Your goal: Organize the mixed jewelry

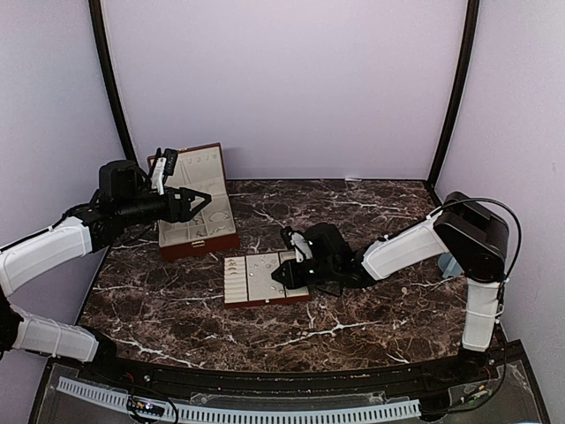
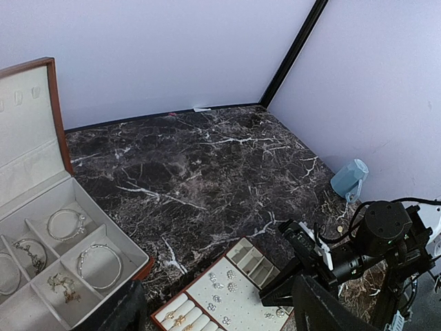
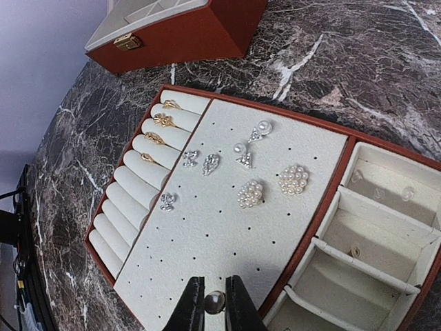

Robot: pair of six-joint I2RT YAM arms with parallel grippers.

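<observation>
The shallow jewelry tray (image 3: 342, 160) has ring rolls, a white earring panel and small compartments. Gold rings (image 3: 162, 120) sit in the upper rolls. Silver earrings (image 3: 211, 164), pearl-cluster earrings (image 3: 293, 180) and pearl-drop earrings (image 3: 240, 147) are on the panel. My right gripper is low over the panel's near end, shut on a pearl earring (image 3: 215, 302); whether its post is in a hole is hidden. High beside the open jewelry case (image 1: 231, 242), my left gripper (image 1: 205, 202) stands open and empty.
Bracelets (image 2: 99, 266) lie in separate compartments of the case, behind and left of the tray. One tray compartment holds a small ring-like piece (image 3: 355, 251); another has small clear bits (image 3: 407, 194). A blue cup (image 2: 350, 181) stands at the right wall. The marble table (image 1: 371, 331) is mostly clear.
</observation>
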